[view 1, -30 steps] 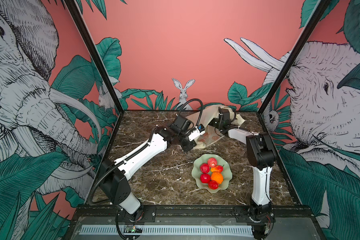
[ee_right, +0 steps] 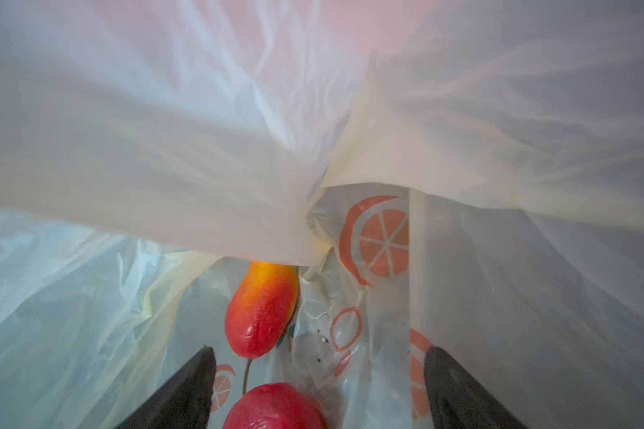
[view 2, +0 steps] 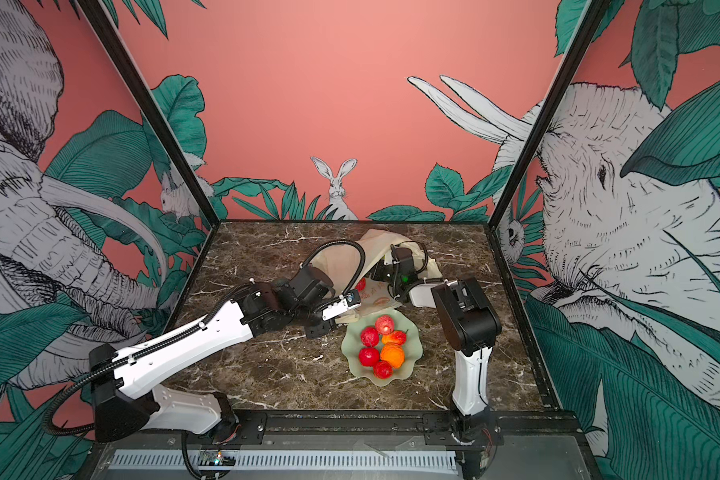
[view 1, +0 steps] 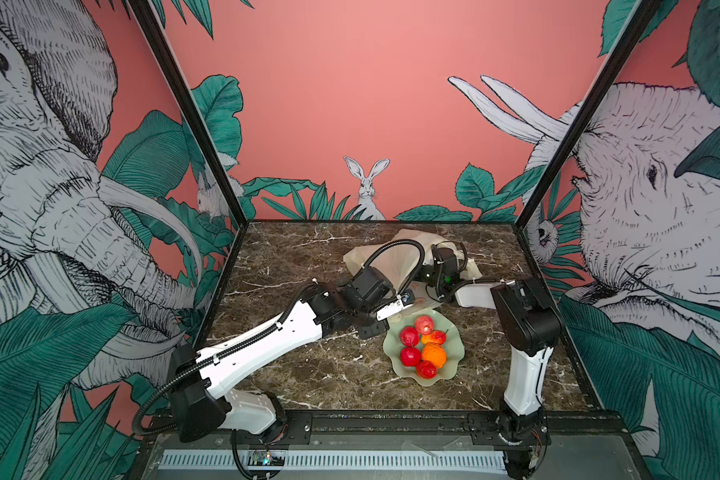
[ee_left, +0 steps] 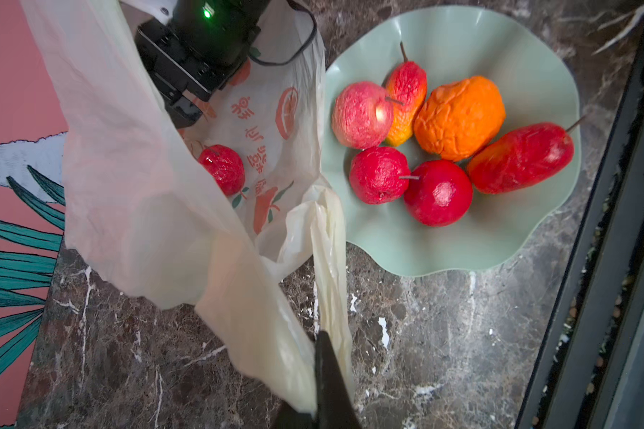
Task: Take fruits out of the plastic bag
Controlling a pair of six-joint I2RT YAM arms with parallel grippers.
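Note:
A translucent plastic bag (ee_left: 121, 171) with fruit prints lies at the back of the table. My left gripper is shut on the bag's twisted edge, holding it up. A red fruit (ee_left: 223, 168) shows inside it. My right gripper reaches into the bag, its fingers part open, above a red-yellow mango (ee_right: 261, 307) and a red fruit (ee_right: 274, 407). A green scalloped bowl (ee_left: 450, 243) beside the bag holds several fruits, among them an orange (ee_left: 458, 118) and red ones.
The marble table (view 1: 288, 248) is clear at the back left. A dark frame runs along its edges, and painted walls rise behind and at both sides.
My left arm has moved toward the front, pulling the bag's edge nearer the bowl. The right arm has shifted slightly, still at the bag.

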